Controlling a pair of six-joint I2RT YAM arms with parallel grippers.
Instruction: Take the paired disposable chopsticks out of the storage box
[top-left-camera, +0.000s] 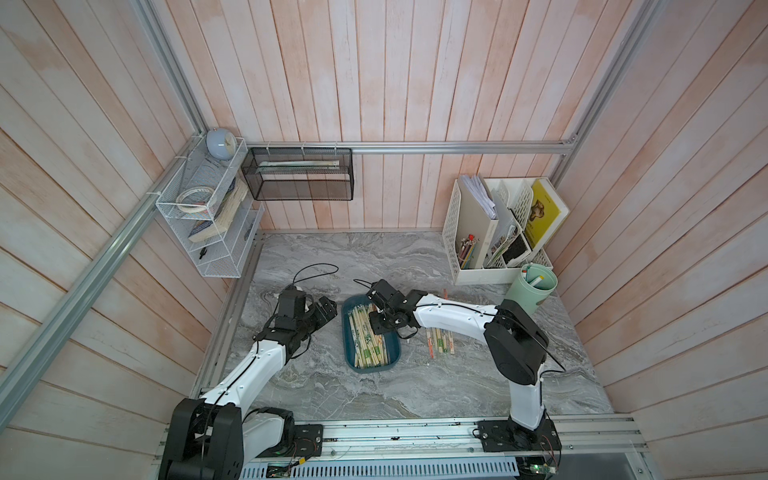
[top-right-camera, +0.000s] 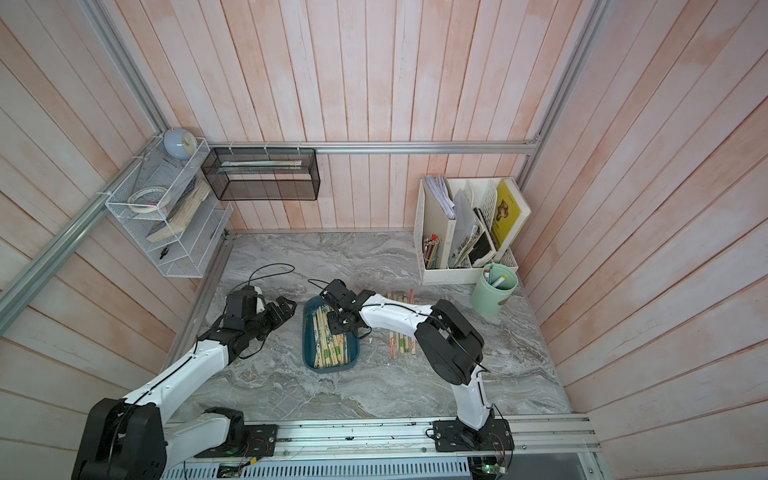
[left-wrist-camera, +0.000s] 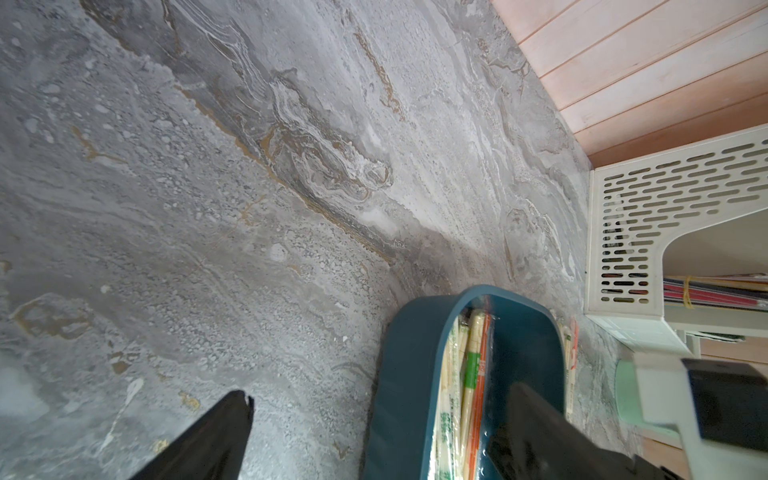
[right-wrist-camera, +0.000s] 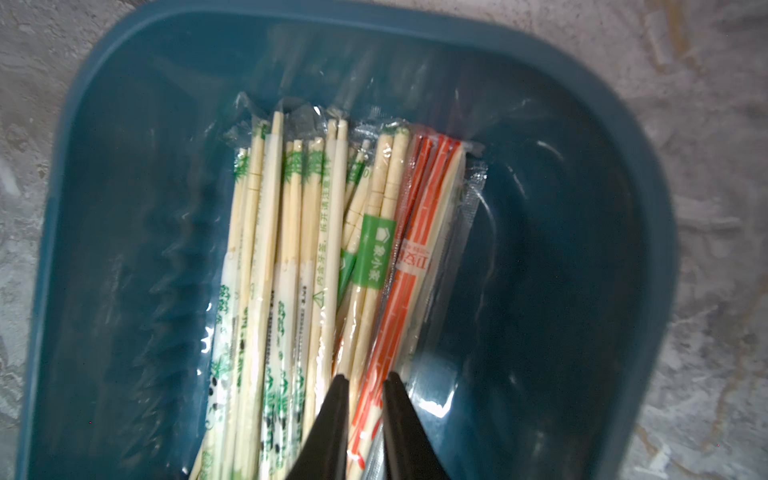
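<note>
The blue storage box (right-wrist-camera: 552, 72) stands on the marble table and holds several wrapped chopstick pairs (right-wrist-camera: 276, 264) lying side by side. At the right of the bunch is a red-wrapped pair (right-wrist-camera: 404, 296), and beside it a pair with a green band (right-wrist-camera: 372, 252). My right gripper is down at the box, partly open, its two dark fingertips narrowly apart on either side of the red and green-banded packets. Whether they touch the packets I cannot tell. Left of the box, my left gripper (top-left-camera: 327, 309) stands open over bare table, nothing between its fingers.
More chopstick packets (top-left-camera: 440, 340) lie on the table right of the box, under the right arm. Farther back stand a white file holder (top-left-camera: 488, 276) and a green cup (top-left-camera: 534, 289). Wire shelves (top-left-camera: 216, 264) are at the left; the back-middle table is clear.
</note>
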